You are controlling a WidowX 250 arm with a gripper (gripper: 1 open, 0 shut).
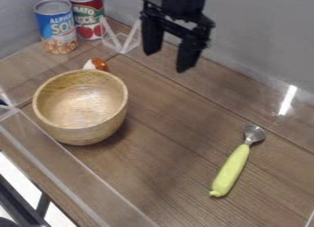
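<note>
My black gripper (172,39) hangs open and somewhat blurred over the back of the table, with nothing between its fingers. Below and to its left is a small orange and white object (95,65). A wooden bowl (80,120) sits at the left, empty. On the right lies a utensil with a yellow-green handle (232,168) and a metal head.
An Alphabet soup can (58,28) and a red tomato can (90,17) stand in the back left corner, beside a white wire-like piece. A wall backs the wooden table (166,134), whose middle is clear.
</note>
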